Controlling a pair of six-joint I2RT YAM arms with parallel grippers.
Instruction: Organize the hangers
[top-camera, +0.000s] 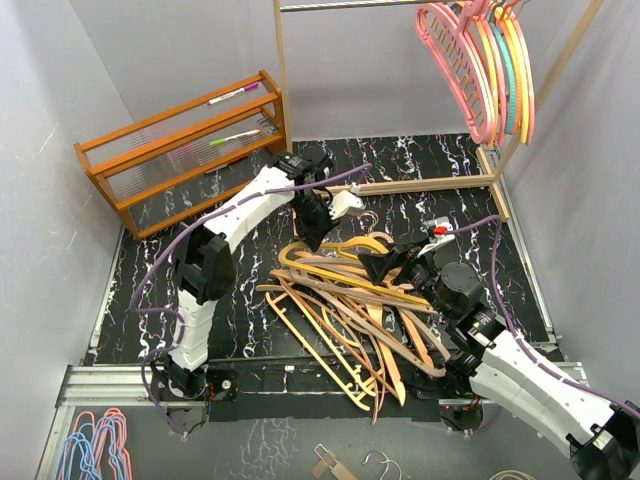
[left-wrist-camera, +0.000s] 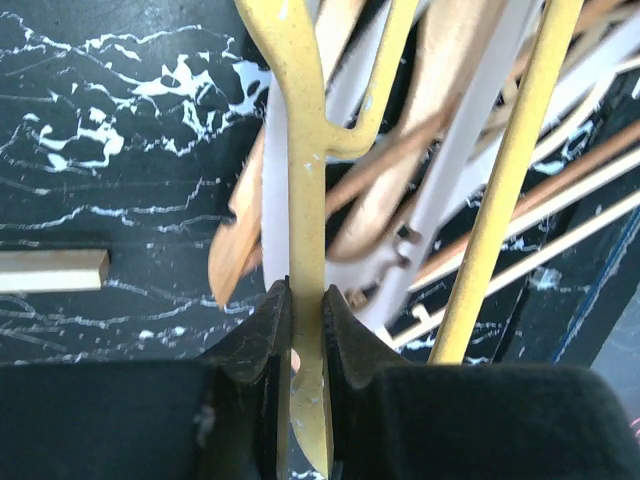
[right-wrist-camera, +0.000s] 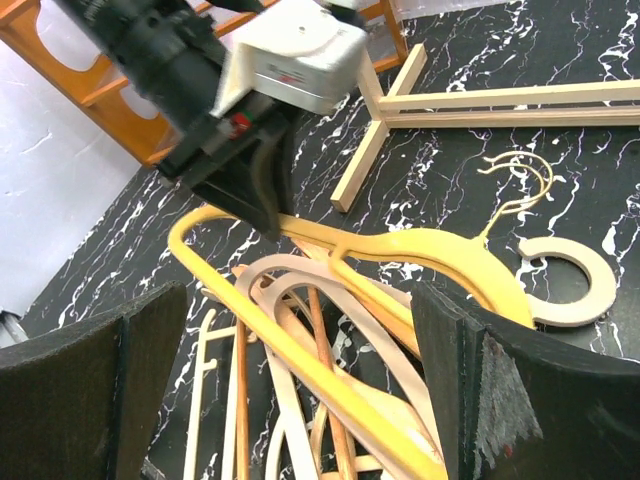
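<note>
My left gripper is shut on a yellow hanger (left-wrist-camera: 306, 180), lifted at the top of the tangled pile of wooden, beige and yellow hangers (top-camera: 350, 320). My right gripper (top-camera: 385, 262) stands open just above the pile's right side; in the right wrist view the yellow hanger (right-wrist-camera: 395, 247) reaches between and beneath its fingers, with no grasp visible. Pink, yellow and teal hangers (top-camera: 470, 80) hang on the rail (top-camera: 350, 5) at the back right.
An orange wooden rack (top-camera: 170, 140) with pens stands at the back left. The wooden stand's base (top-camera: 420, 185) crosses the back of the marble mat. Blue and pink hangers (top-camera: 95, 440) lie outside at the front left. The mat is clear left of the pile.
</note>
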